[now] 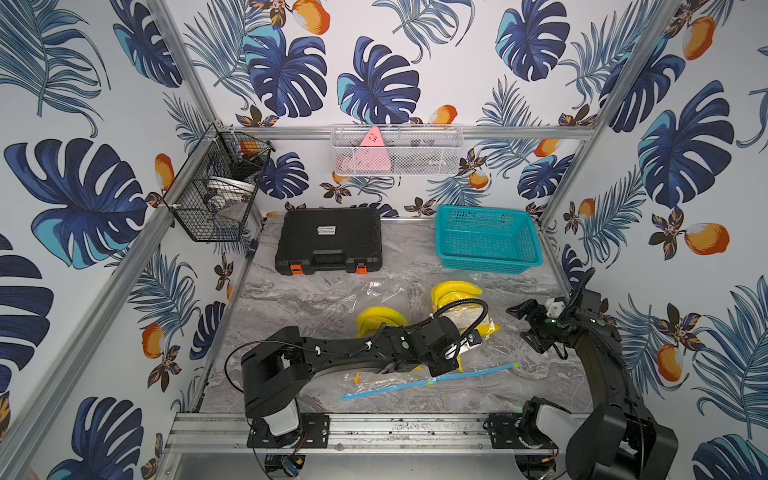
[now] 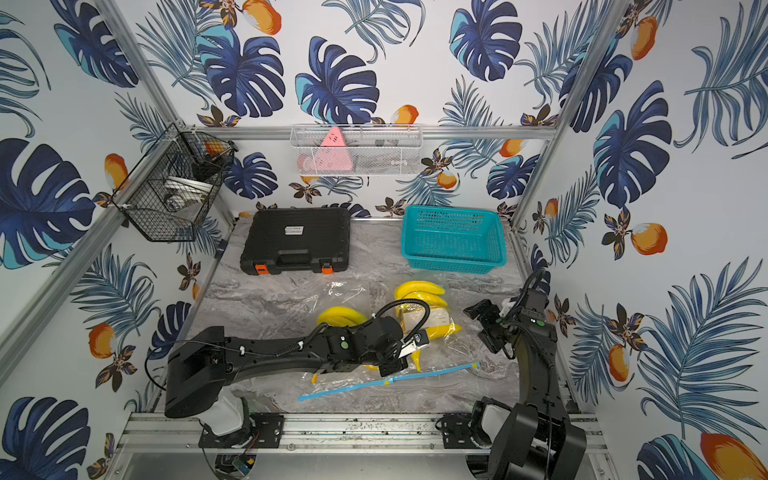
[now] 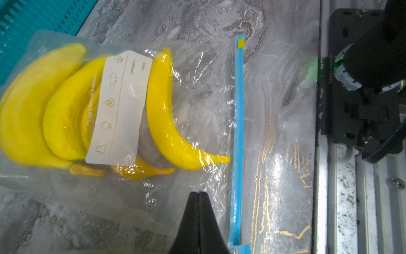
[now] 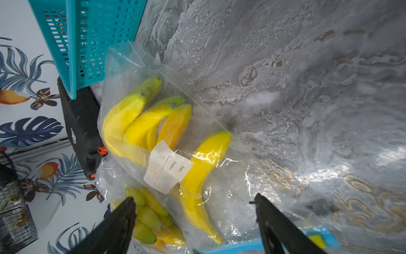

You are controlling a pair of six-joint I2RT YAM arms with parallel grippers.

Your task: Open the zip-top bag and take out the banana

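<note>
In the left wrist view, the right-hand clear bag [image 3: 203, 84] lies flat with several yellow bananas inside and a white label [image 3: 120, 105] across them. One lone banana [image 3: 169, 122] lies nearest its blue zip strip [image 3: 238, 148]. The yellow slider [image 3: 241, 43] sits at one end of that strip. My left gripper is shut above the bag, beside the strip, with nothing showing between its fingers. My right gripper is open and empty at the bag's right side. A second bag of bananas [image 1: 381, 318] lies to the left, partly hidden by my left arm.
A teal basket [image 1: 489, 260] stands at the back right and a black case [image 1: 328, 240] at the back left. Bare table [image 1: 272, 308] shows on the left. A metal rail [image 1: 376, 424] runs along the front edge.
</note>
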